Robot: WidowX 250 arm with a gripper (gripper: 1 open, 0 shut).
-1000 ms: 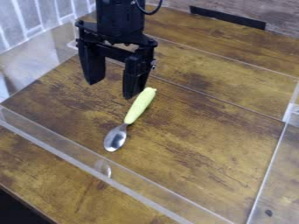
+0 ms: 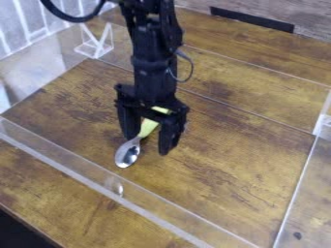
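My black gripper (image 2: 149, 131) is lowered over a spoon with a silver bowl (image 2: 127, 155) and a pale yellow-green handle (image 2: 149, 126), lying on the wooden table near its middle. The two fingers stand apart on either side of the handle, the left one at its left and the right one at its right. Whether they touch the handle is unclear.
The wooden table (image 2: 239, 174) is clear to the right and behind. Transparent walls run along the left, front and right edges, with a white bracket (image 2: 97, 44) at the back left.
The gripper has come down and toward the front from above and behind the spoon onto its handle. The spoon looks to be in the same place.
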